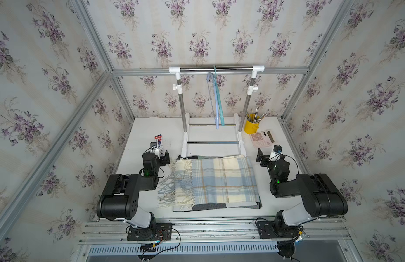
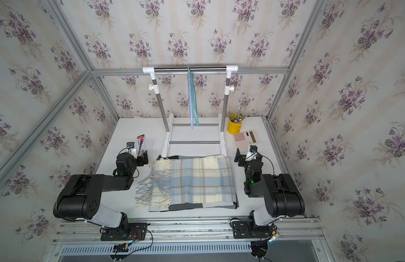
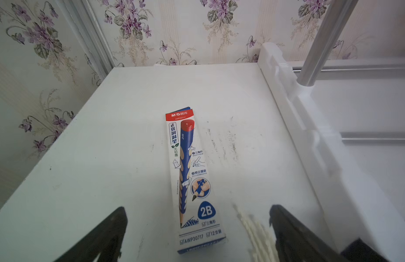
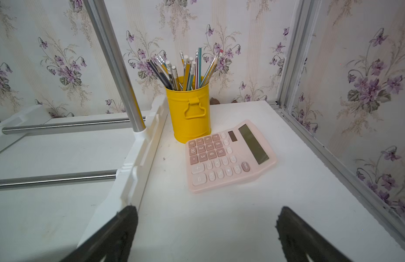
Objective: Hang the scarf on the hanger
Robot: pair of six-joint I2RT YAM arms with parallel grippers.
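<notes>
A plaid scarf [image 1: 224, 179] in cream, pale blue and tan lies flat at the front middle of the table, its fringe [image 1: 172, 187] spread to the left. Two hangers, one light blue [image 2: 191, 104] and one teal [image 2: 194, 100], hang side by side from the rack's top bar, above and behind the scarf. My left gripper is open over the table, left of the scarf, with a few fringe strands showing near its right finger. On the scarf's right side my right gripper is also open, nothing between its fingers.
The white-footed metal rack [image 1: 188, 131] stands behind the scarf. A pencil box [image 3: 191, 179] lies ahead of the left gripper. Ahead of the right one are a pink calculator [image 4: 228, 157] and a yellow cup [image 4: 189, 113] of pencils. Darker cloth [image 1: 211, 206] shows under the scarf.
</notes>
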